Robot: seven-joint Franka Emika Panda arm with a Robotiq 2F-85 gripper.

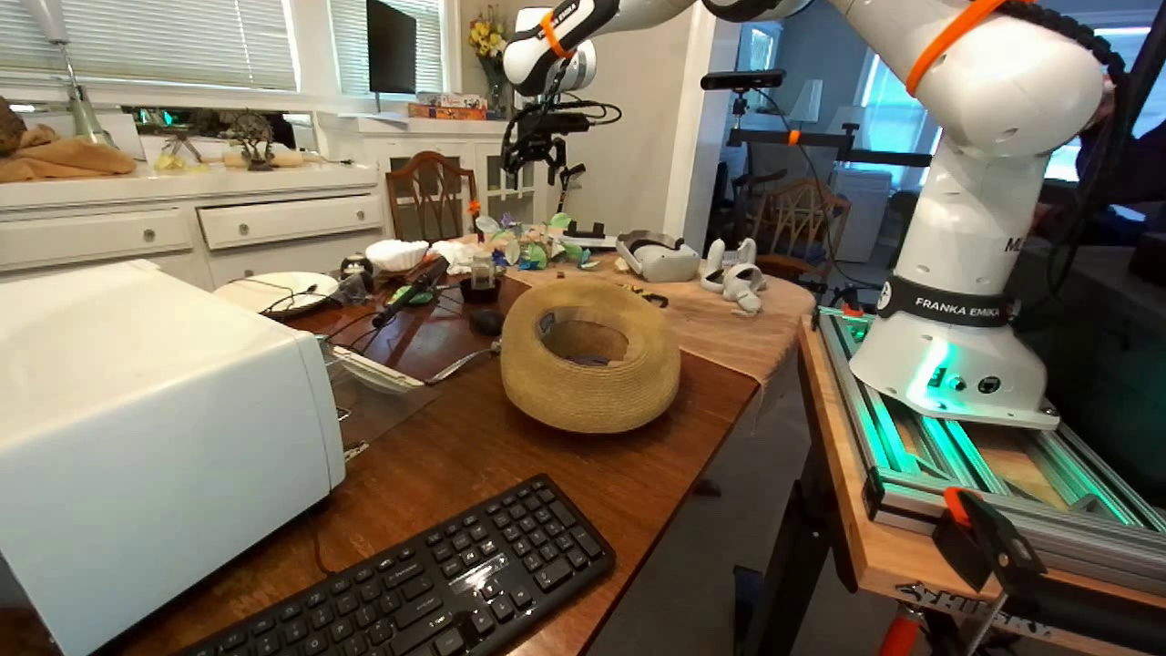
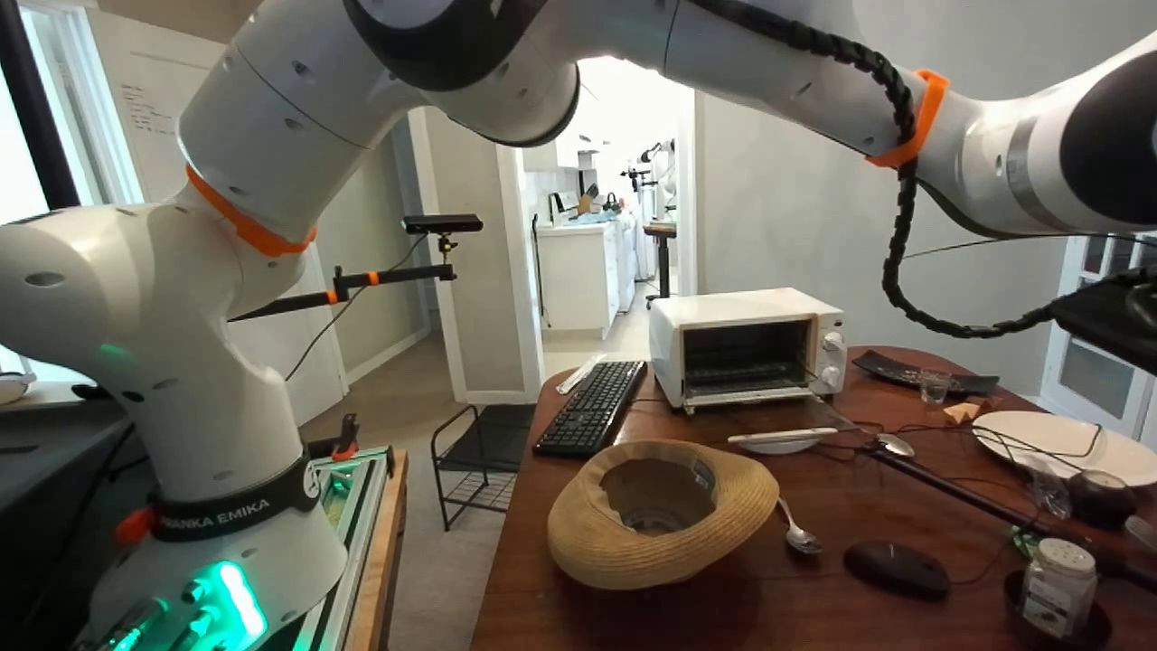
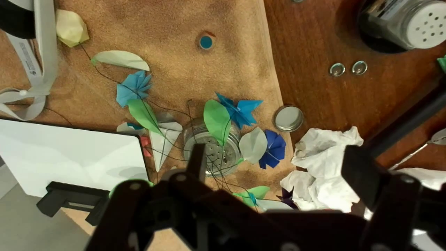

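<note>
High over the far end of the table, my gripper (image 1: 532, 166) hangs pointing downward. In the wrist view its two dark fingers (image 3: 196, 161) stand well apart, so it is open, with nothing held between them. Below it lies a glass jar with a perforated lid (image 3: 215, 152), partly covered by paper flowers and leaves on thin dark stems. A dark blue paper flower (image 3: 272, 150) and crumpled white paper (image 3: 324, 167) show beneath the gap between the fingers. The gripper is out of sight in exterior view 2.
A straw hat (image 1: 590, 355) rests upside down near the table edge. Around it are a white toaster oven (image 2: 748, 342), a black keyboard (image 2: 594, 407), a spoon (image 2: 800, 532) and a mouse (image 2: 897, 570). A white headset (image 1: 659, 258) sits on the tan cloth (image 1: 721, 328).
</note>
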